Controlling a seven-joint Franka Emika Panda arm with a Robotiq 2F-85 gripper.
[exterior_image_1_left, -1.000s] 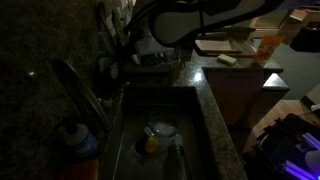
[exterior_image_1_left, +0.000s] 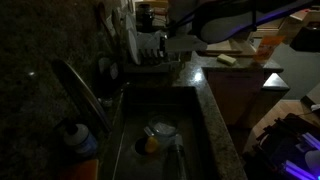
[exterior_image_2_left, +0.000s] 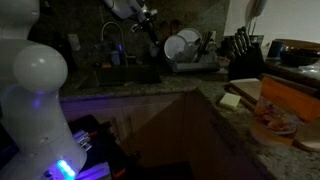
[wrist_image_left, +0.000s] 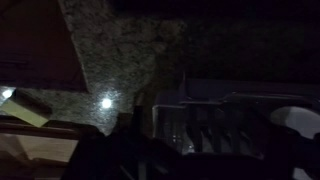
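My gripper (exterior_image_1_left: 172, 46) hangs over the near side of the dish rack (exterior_image_1_left: 150, 67), at the far end of the sink. In exterior view 2 the gripper (exterior_image_2_left: 153, 48) shows small and dark, to the left of the white plates (exterior_image_2_left: 180, 43). The shapes are dim in the wrist view, where the dark fingers stand apart above a slotted part of the rack (wrist_image_left: 212, 125). Nothing shows held between them. Inside the sink (exterior_image_1_left: 128, 150) lie a clear bowl-like item (exterior_image_1_left: 161, 129), a small orange object (exterior_image_1_left: 151, 145) and a long dark item.
A yellow sponge-like block (exterior_image_2_left: 230, 100) lies on the counter right of the rack. Beyond it stand a knife block (exterior_image_2_left: 243, 66) and an orange-topped bag or container (exterior_image_2_left: 277, 112). A faucet (exterior_image_2_left: 112, 45) rises behind the sink.
In exterior view 1 my arm and gripper have shifted to the right across the dish rack. The things in the sink stay where they were.
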